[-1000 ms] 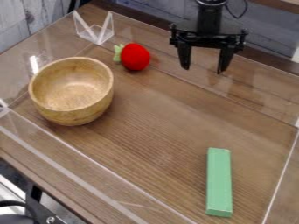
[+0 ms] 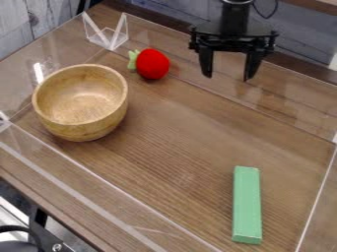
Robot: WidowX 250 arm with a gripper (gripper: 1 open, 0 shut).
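Observation:
The black gripper (image 2: 232, 51) is at the top centre-right, upright over the wooden table, with its fingers spread wide apart and nothing visible between them. A red tomato-like object (image 2: 152, 66) with a green top lies to its left. A wooden bowl (image 2: 81, 126) sits at the middle left. A long mint-green block (image 2: 246, 204) lies at the lower right, well apart from the gripper.
A clear plastic piece (image 2: 108, 33) stands at the top left near the table's edge. Black cables show at the bottom left corner. The middle and right of the table (image 2: 184, 148) are clear except for the green block.

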